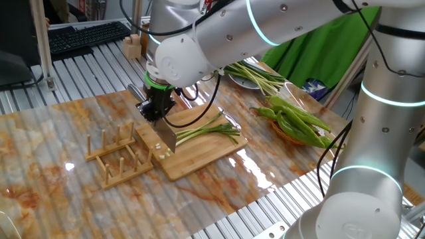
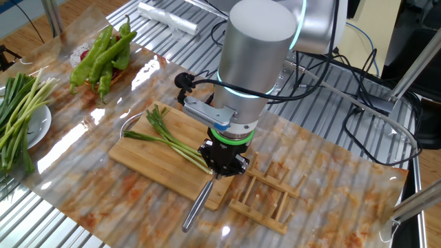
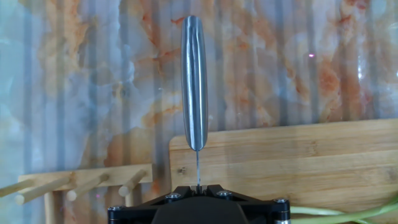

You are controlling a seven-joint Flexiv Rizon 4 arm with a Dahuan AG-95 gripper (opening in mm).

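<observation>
My gripper (image 1: 157, 118) is shut on a metal knife near the end of its blade, just ahead of the handle. In the wrist view the knife's silver handle (image 3: 194, 84) points away from the black fingers (image 3: 214, 189), and a thin strip of blade runs between them. Exterior view 1 shows the broad knife blade (image 1: 165, 135) hanging down over the wooden cutting board (image 1: 189, 159), at the cut ends of some green stalks (image 1: 222, 130). Small pale cut pieces (image 1: 159, 147) lie on the board to the left of the blade. Whether the edge touches the board cannot be told.
A wooden peg rack (image 1: 126, 174) stands close beside the board. Green peppers (image 1: 292, 121) fill a basket to the right, and a plate of more stalks (image 2: 36, 127) is beyond them. Bare marbled tabletop (image 1: 40, 199) lies left of the rack.
</observation>
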